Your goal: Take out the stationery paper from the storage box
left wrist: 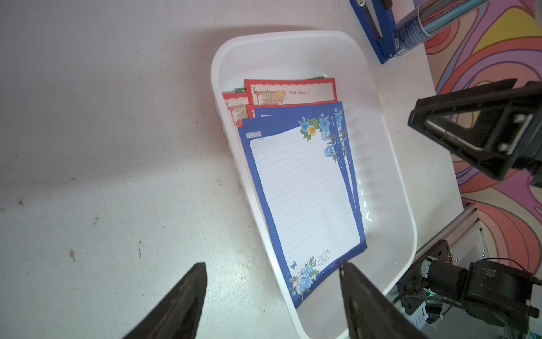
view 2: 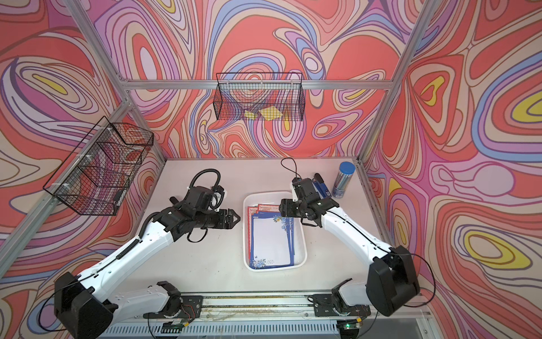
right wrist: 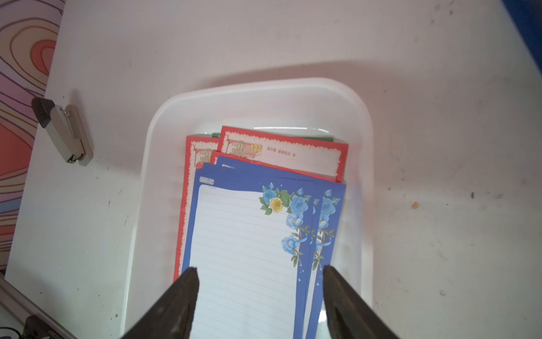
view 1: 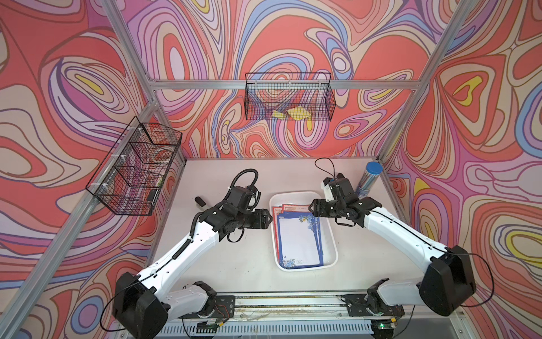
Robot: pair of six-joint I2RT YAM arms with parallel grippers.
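Observation:
Inside the white storage box (view 1: 333, 248) lies a fanned pile of stationery paper (view 1: 299, 240), the top sheets blue-edged with flowers and lines. Red-edged sheets (right wrist: 282, 148) stick out from under them at the far end and left side. Just outside the box's left rim hovers my left gripper (view 1: 270, 218), its fingers (left wrist: 179, 302) parted and empty. My right gripper is above the far right part of the box and the paper, also open with nothing between its fingers. In the right wrist view the near end of the box is cut off.
A blue-capped container (view 2: 343, 179) and a blue stapler-like tool (left wrist: 377, 25) stand behind the right arm. A grey stapler (right wrist: 66, 132) lies on the left of the table. Wire baskets (view 1: 289, 101) hang above the back. Table left of the box is bare except for the grey stapler.

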